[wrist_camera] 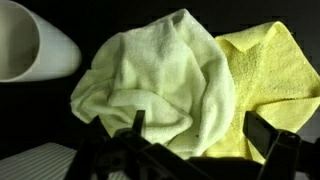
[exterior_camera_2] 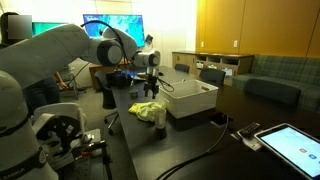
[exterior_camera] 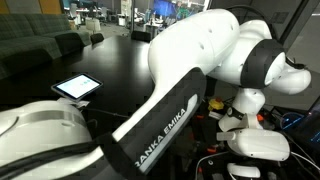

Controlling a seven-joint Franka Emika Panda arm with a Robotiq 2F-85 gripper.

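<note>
In the wrist view, a crumpled pale cloth (wrist_camera: 165, 80) lies on the dark table, overlapping a yellow cloth (wrist_camera: 275, 75) to its right. A white cup (wrist_camera: 35, 42) shows at the upper left, apart from the cloths. My gripper is open above them, its fingers wide apart at the lower edge of the view. Exterior view 2 shows the yellowish cloth heap (exterior_camera_2: 143, 110) near the table's far end, with a light cup-like object (exterior_camera_2: 160, 116) beside it. Exterior view 1 has both cloths out of sight.
An open white box (exterior_camera_2: 190, 98) stands just behind the cloths. A cable (exterior_camera_2: 200, 152) runs over the dark table, and a lit tablet (exterior_camera_2: 292, 146) lies at the right. Much of the tabletop between is bare. A white ribbed surface (wrist_camera: 40, 163) fills the wrist view's lower left.
</note>
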